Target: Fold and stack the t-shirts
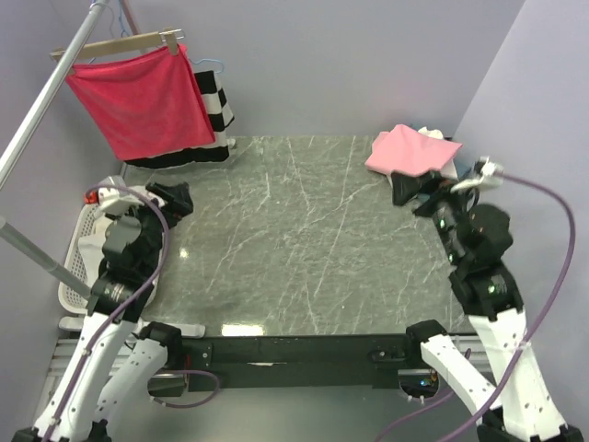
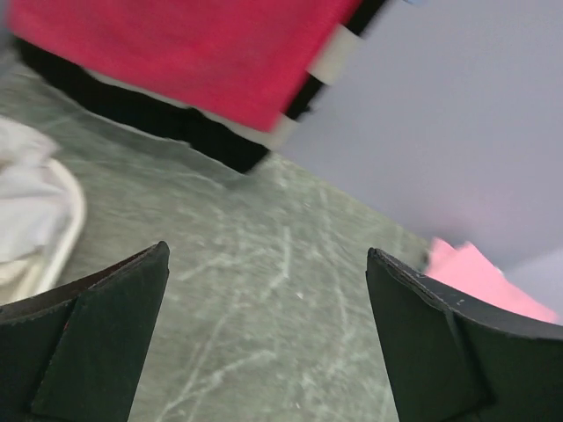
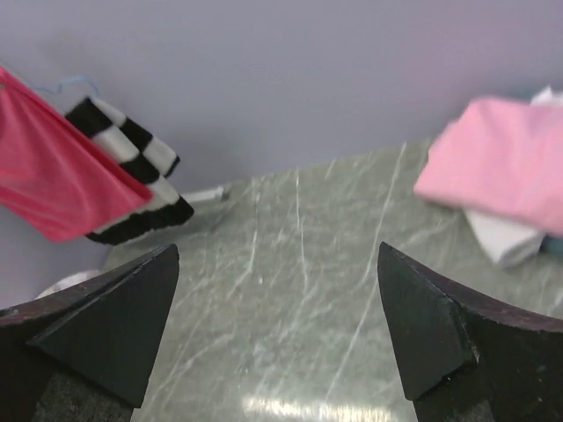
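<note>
A stack of folded cloths, pink on top (image 1: pixel 409 152) with white beneath, lies at the back right of the marble table (image 1: pixel 276 230); it also shows in the right wrist view (image 3: pixel 493 154). A red cloth (image 1: pixel 138 97) and a black-and-white striped cloth (image 1: pixel 212 120) hang on hangers at the back left. My left gripper (image 1: pixel 175 203) is open and empty above the table's left side, in front of the hanging cloths. My right gripper (image 1: pixel 414 198) stands open and empty just in front of the pink pile.
A white basket (image 1: pixel 74 249) holding white cloth sits at the left edge, partly behind my left arm. Metal poles rise at the left. The middle of the table is clear, with walls behind and to the right.
</note>
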